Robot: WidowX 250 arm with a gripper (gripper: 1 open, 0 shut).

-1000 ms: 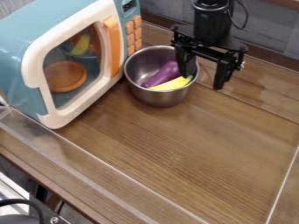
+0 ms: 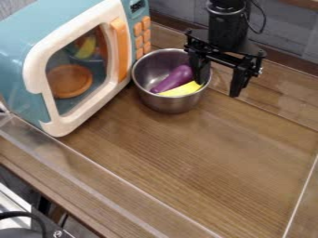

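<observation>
My black gripper [image 2: 218, 72] hangs at the top of the view over the right side of a steel bowl [image 2: 154, 98]. One finger reaches down at the bowl's right inner edge, the other stands outside it to the right, so the fingers are spread open. In the bowl lie a purple eggplant [image 2: 172, 80] and a yellow banana-like piece [image 2: 183, 89], partly hidden by the eggplant and bowl. I see nothing held between the fingers.
A blue-and-white toy microwave [image 2: 37, 56] stands at the left, holding an orange plate [image 2: 70, 82]. The wooden counter [image 2: 187, 177] is clear at the front and right. A tiled wall is behind the arm.
</observation>
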